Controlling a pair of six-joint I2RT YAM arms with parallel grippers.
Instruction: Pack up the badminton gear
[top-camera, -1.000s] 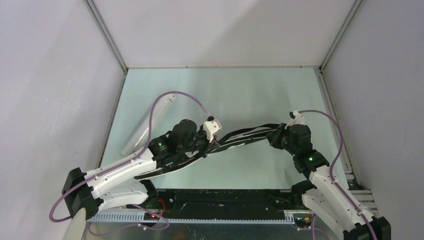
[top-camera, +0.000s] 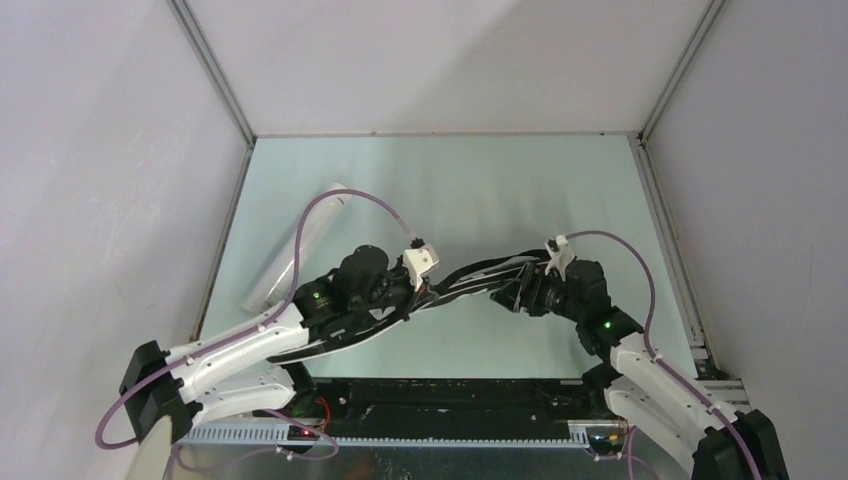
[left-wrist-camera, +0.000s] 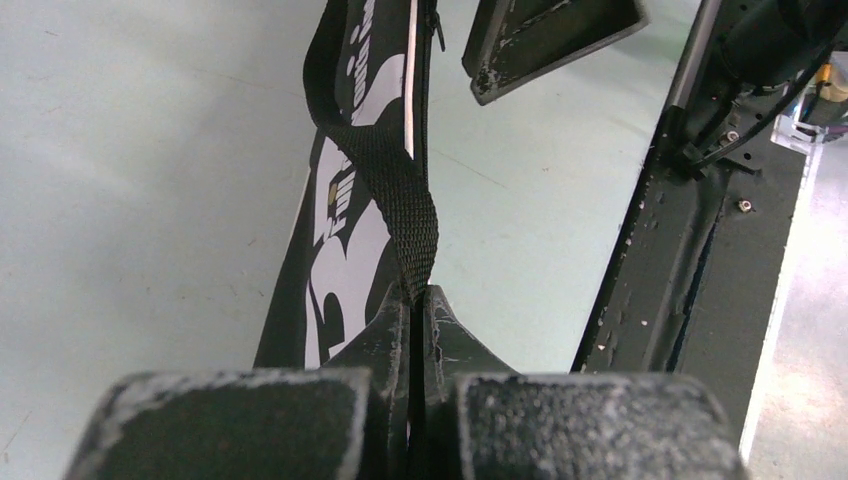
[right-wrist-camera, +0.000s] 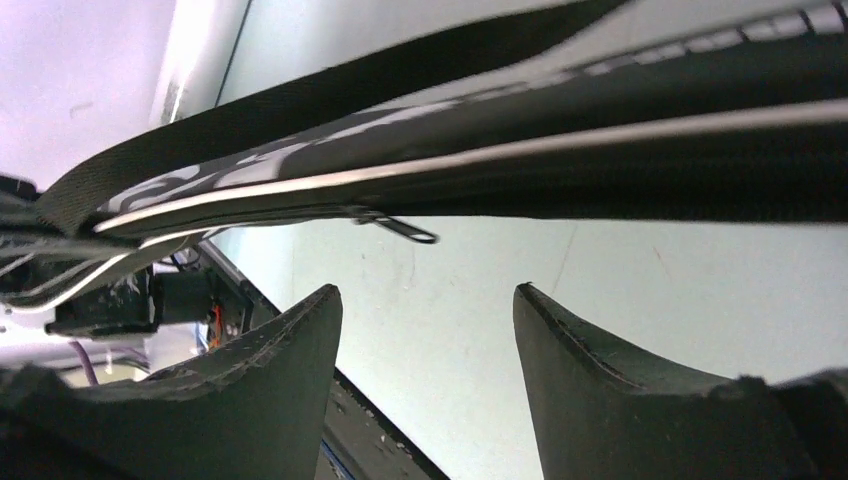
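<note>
A long black racket bag (top-camera: 470, 282) with white lettering (left-wrist-camera: 345, 270) and a zipper lies diagonally across the table under both arms. My left gripper is shut on the bag's black webbing strap (left-wrist-camera: 385, 170), which rises from between its fingertips. My right gripper is open with nothing between its fingers, low beside the bag's front edge, where a zipper pull (right-wrist-camera: 405, 228) dangles just beyond the fingertips. A white cylindrical tube (top-camera: 290, 255), likely of shuttlecocks, lies on the table at the back left, behind my left arm.
The table (top-camera: 450, 180) is clear at the back middle and right, and in front of the bag. A dark rail (top-camera: 450, 405) runs along the front edge, and white walls enclose the sides and back.
My right gripper has moved left along the bag, toward the zipper pull, and slightly toward the front. My left arm has barely moved, and the bag stays nearly in place.
</note>
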